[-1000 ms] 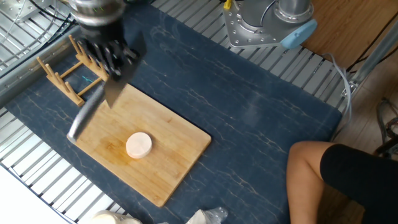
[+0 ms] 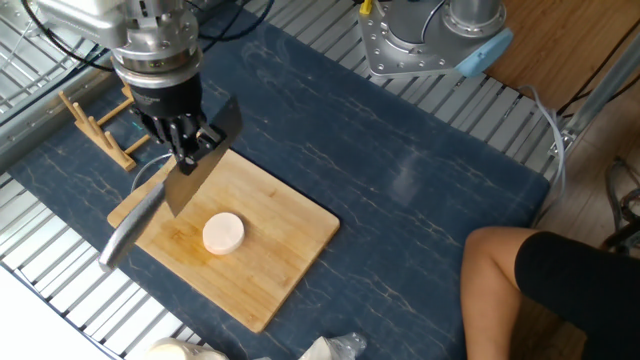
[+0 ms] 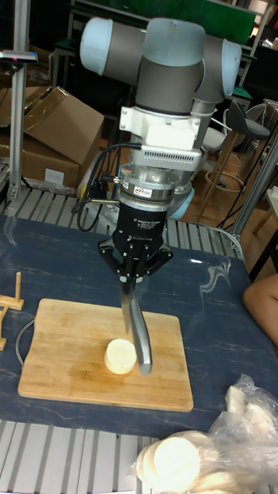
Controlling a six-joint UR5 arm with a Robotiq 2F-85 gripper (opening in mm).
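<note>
My gripper is shut on a knife, its broad blade on edge and its metal handle reaching toward the lower left. In exterior view 3 the gripper points down, with the knife handle extending toward that camera. A round, pale slice-like piece lies flat on the wooden cutting board. Seen from exterior view 3, the handle passes just right of the pale piece. The blade does not touch the board.
Beside the board stands a wooden peg rack. Clear plastic bags with pale round pieces lie at the front edge. A person's arm rests at the right side. The dark tabletop between board and person is clear.
Gripper and knife have come down the exterior view 2 picture. The knife stays held throughout. The pale piece and board have not moved.
</note>
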